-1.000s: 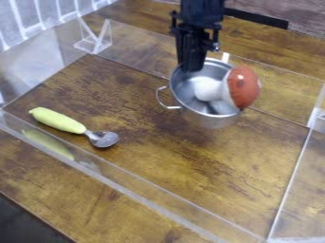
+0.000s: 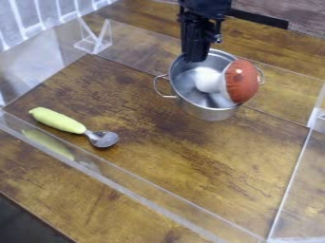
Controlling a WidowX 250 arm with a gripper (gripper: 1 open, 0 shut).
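A black gripper [image 2: 197, 49] hangs at the top centre, just above the rim of a metal pot [image 2: 203, 106]; its fingers look closed, with nothing visible between them. Inside the pot lies a toy mushroom with a white rounded stem [image 2: 207, 80] and a red-orange cap [image 2: 241, 81], the latter leaning at the pot's right side. On the left lies a spoon [image 2: 102, 139] beside a pale yellow corn-like object [image 2: 59, 121], possibly its handle.
The wooden table [image 2: 165, 180] is bare in the front and middle. Clear plastic walls border the workspace on the left, front, back and right.
The gripper has shifted slightly right and up. The pot and its contents have moved a little.
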